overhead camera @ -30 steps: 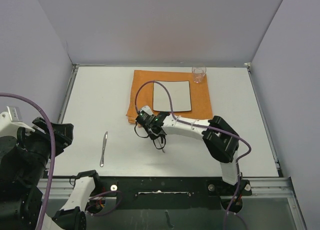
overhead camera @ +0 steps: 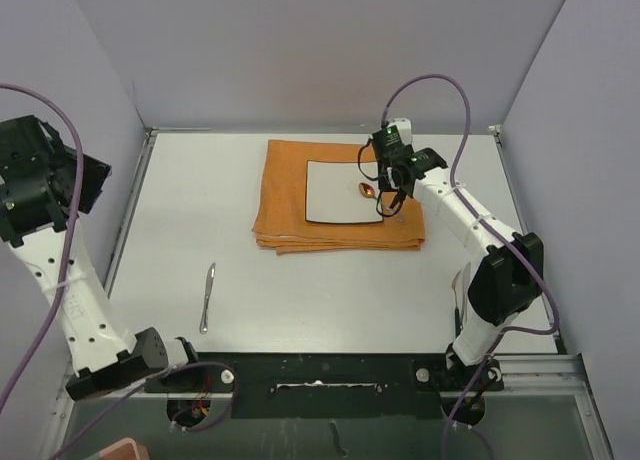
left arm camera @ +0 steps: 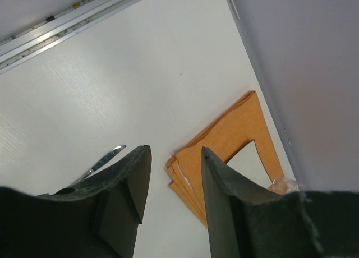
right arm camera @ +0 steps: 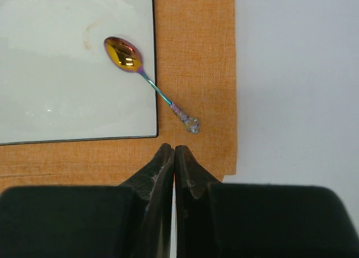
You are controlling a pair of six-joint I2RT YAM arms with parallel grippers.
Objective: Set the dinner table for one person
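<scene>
An orange placemat (overhead camera: 285, 180) lies at the table's back middle, with a square white plate (overhead camera: 335, 190) on it. A rainbow-coloured spoon (right arm camera: 122, 54) lies over the plate's right edge, handle on the placemat. My right gripper is above it, shut with nothing showing between its fingers. My left gripper is raised at the left side; its fingertips stand apart, and whether it holds anything is unclear. A knife (overhead camera: 208, 295) lies at the table's front left. A glass (left arm camera: 280, 185) shows behind the plate in the left wrist view, mostly hidden from the top.
More cutlery (overhead camera: 458, 305) lies at the front right, partly behind the right arm. The table's left and front middle (overhead camera: 320, 300) are mostly clear. Walls border the back and sides.
My right arm has moved from the front middle up and rightward over the plate and placemat; the spoon now shows on the plate. My left arm has moved back and upward along the left side.
</scene>
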